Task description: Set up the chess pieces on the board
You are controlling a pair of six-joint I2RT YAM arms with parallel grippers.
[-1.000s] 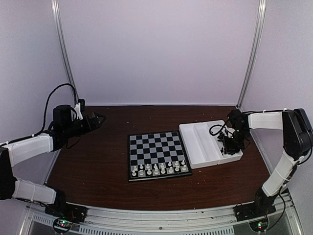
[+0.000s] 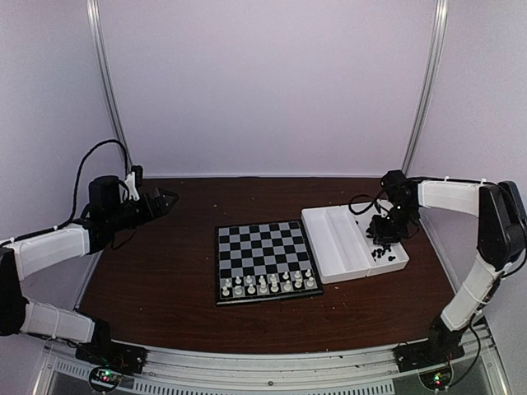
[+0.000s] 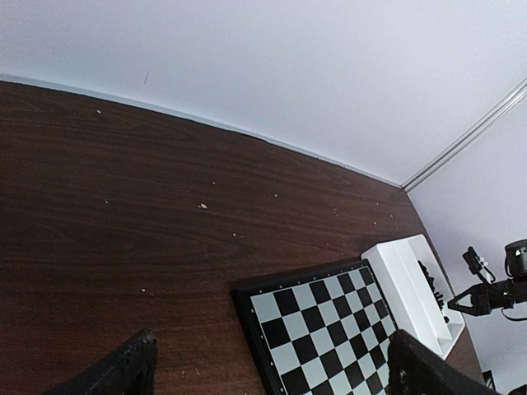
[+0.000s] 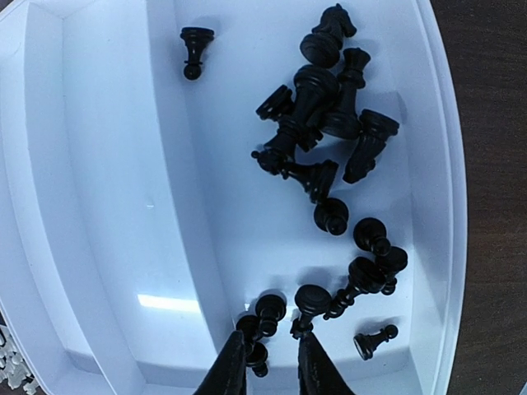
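Note:
The chessboard point(image 2: 260, 247) lies mid-table with white pieces point(image 2: 263, 284) upright along its near rows. Beside it on the right sits the white tray point(image 2: 329, 247), its right compartment holding several loose black pieces point(image 4: 312, 300), mostly lying down. My right gripper is over that compartment at its lower end, fingers apart, just below a small cluster of black pieces; I see nothing clearly held. My left gripper point(image 2: 165, 203) hangs over the left of the table, open and empty, away from board and tray.
The table point(image 2: 156, 280) is bare to the left of and behind the board. Walls enclose the back and both sides; the right arm point(image 2: 478, 247) stands close to the right wall.
My right gripper and its wrist have risen slightly over the tray and shifted a little. The left arm, board and white pieces are unchanged.

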